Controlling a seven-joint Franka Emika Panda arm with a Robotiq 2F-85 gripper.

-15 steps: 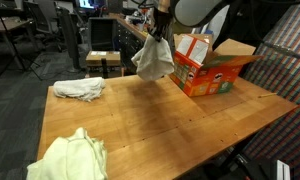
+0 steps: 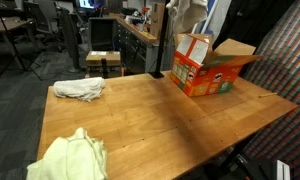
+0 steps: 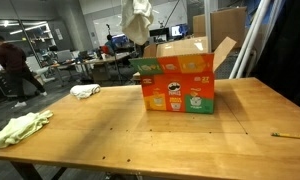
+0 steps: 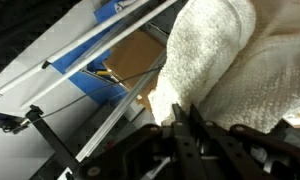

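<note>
A white cloth [image 4: 210, 50] hangs from my gripper, whose fingers are shut on a bunched part of it. In exterior view 1 this cloth [image 2: 190, 14] is at the top edge, above the near left side of the box; the gripper itself is out of that frame. Exterior view 2 has the cloth [image 3: 137, 20] high up, clear of the table. An orange, red and green cardboard box [image 3: 180, 88] stands on the table with its flaps open. One folded white cloth [image 2: 80, 88] lies at the far left, and a pale greenish cloth [image 2: 70, 158] at the near left.
The wooden table [image 2: 140, 120] is bare in its middle. A pencil-like stick [image 3: 290, 136] lies on the right side. Raised flaps [image 2: 233, 49] edge the box opening. Behind the table are chairs and office furniture.
The held cloth has risen and moved right, from above the table's back middle to the top of the view near the box. The box and the other cloths have stayed put.
</note>
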